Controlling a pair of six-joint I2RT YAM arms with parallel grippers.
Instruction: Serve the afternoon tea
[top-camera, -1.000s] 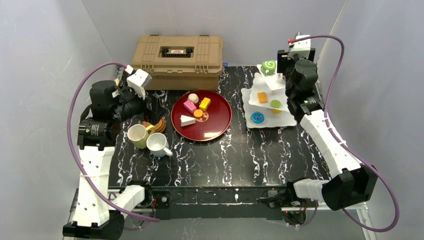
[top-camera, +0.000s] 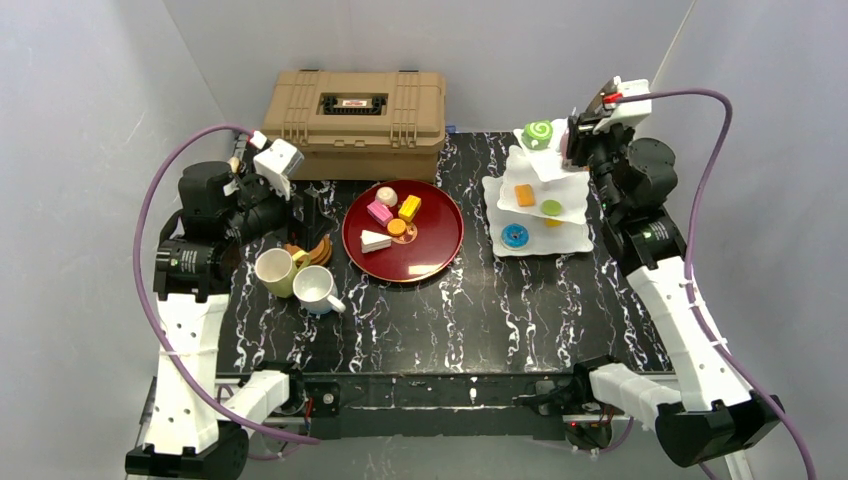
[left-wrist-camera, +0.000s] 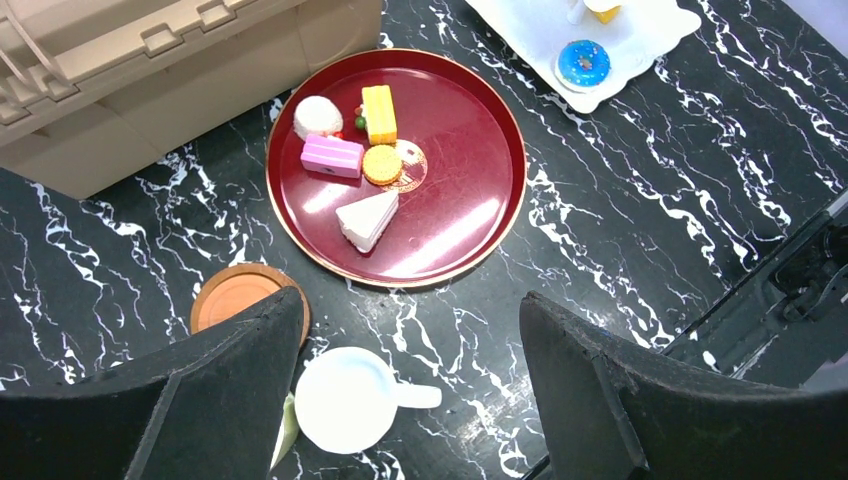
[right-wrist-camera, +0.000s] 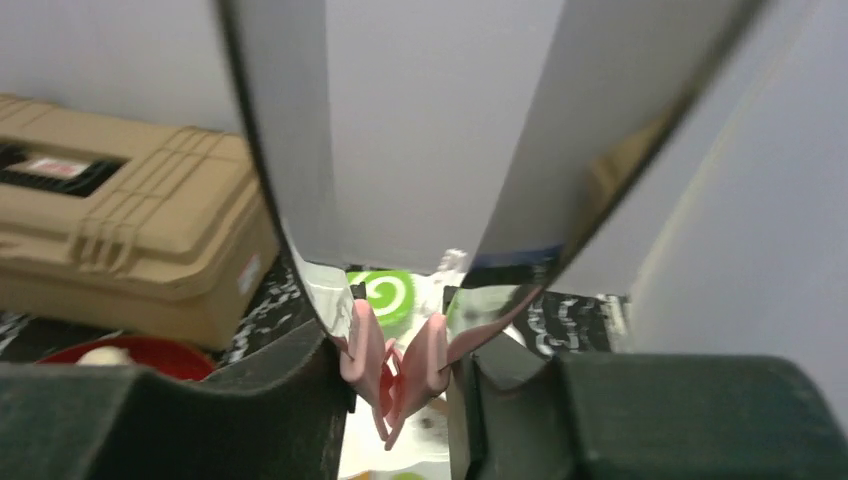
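Note:
A round red tray (top-camera: 430, 250) holds a white cake wedge (left-wrist-camera: 367, 215), pink (left-wrist-camera: 330, 153) and yellow (left-wrist-camera: 379, 110) pieces, a white sweet and an orange biscuit. The tiered white stand (top-camera: 496, 237) carries a green swirl sweet (top-camera: 537, 133), an orange piece and a blue donut (left-wrist-camera: 583, 63). My right gripper is shut on metal tongs with pink tips at the stand's top right, blurred in the right wrist view. My left gripper stands open, empty, above the cups and wooden coasters (left-wrist-camera: 237, 289) left of the tray.
A tan case (top-camera: 360, 120) sits at the back. A green mug (top-camera: 273, 268) and white mug (top-camera: 316, 287) stand front left. The front middle and right of the marble table are clear. Walls enclose the back and sides.
My right arm has swung to the right and its gripper has turned, with the pink-tipped tongs now visible at it beside the stand's top. The left arm has not moved.

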